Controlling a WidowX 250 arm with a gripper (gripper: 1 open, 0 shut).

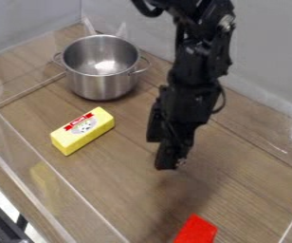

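Note:
The black robot arm [199,66] reaches down from the top middle, its gripper [169,142] hanging over the middle of the wooden floor, right of a yellow box [82,131] with a red-and-white label. The fingers are dark and overlap in this view, so their opening is unclear. A steel pot [101,66] with two handles stands at the back left. A red block [195,231] lies at the front, near the bottom edge.
Pale walls [269,57] close off the back and right. The floor [136,190] between the yellow box and red block is bare, as is the right side.

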